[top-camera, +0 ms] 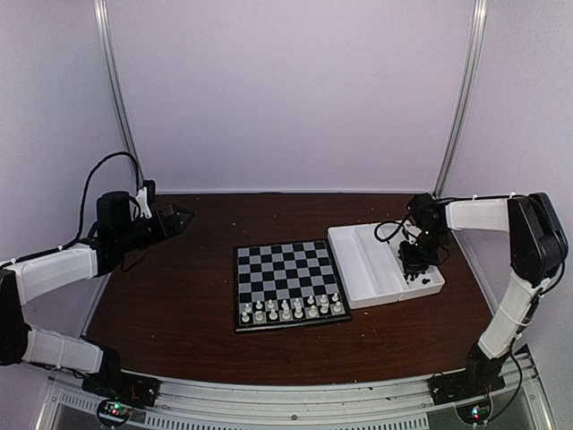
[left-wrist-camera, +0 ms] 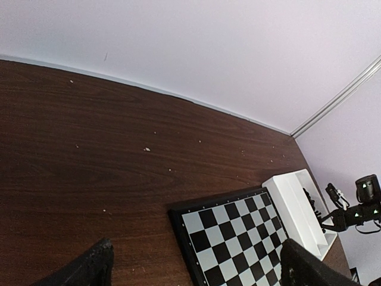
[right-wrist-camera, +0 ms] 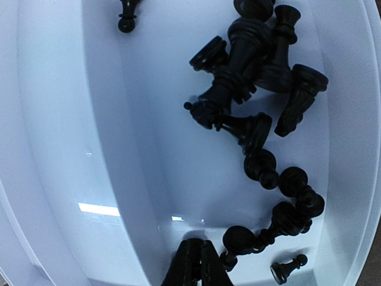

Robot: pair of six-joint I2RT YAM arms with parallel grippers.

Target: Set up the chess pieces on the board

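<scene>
The chessboard (top-camera: pixel 282 269) lies mid-table with white pieces standing in rows on its near side; its far squares are bare. Beside it the white tray (top-camera: pixel 358 269) holds loose black pieces, including several pawns and taller pieces (right-wrist-camera: pixel 238 65) in one compartment. My right gripper is down in that compartment, its fingertips closed on a dark piece at the bottom edge of the right wrist view; which piece is unclear. My left gripper hangs open over the table's left, empty, away from the board.
The wooden table (top-camera: pixel 179 305) is clear left of the board and behind it. Pale walls enclose the back and sides.
</scene>
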